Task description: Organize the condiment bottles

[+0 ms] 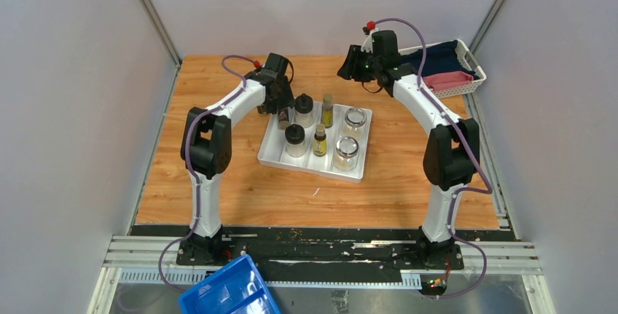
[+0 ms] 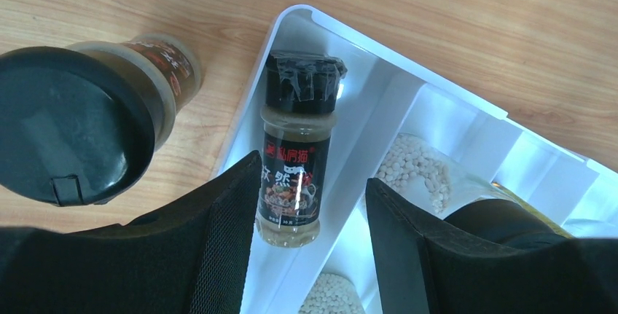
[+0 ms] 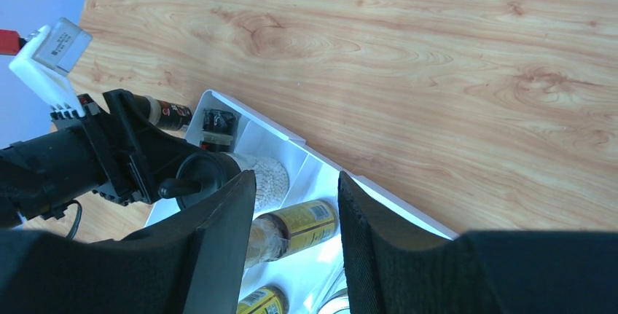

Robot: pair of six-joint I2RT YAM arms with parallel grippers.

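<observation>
A white tray [image 1: 271,151] holds two clear jars with black lids [image 1: 295,133], two yellow-labelled bottles [image 1: 320,141] and two silver-lidded jars [image 1: 347,150]. In its left compartment is a black-labelled condiment bottle [image 2: 296,155]. Outside the tray, on the wood, another condiment bottle with a large black cap [image 2: 73,126] stands left of the tray in the left wrist view. My left gripper is parted above the tray's left compartment, with the black-labelled bottle seen between its fingers, not gripped. Behind the tray, my right gripper is parted, holding nothing.
A white basket [image 1: 474,63] with dark and pink cloths stands at the back right. Bare table [image 1: 408,183] lies right of the tray and in front of it. A blue bin [image 1: 232,288] sits beyond the front edge.
</observation>
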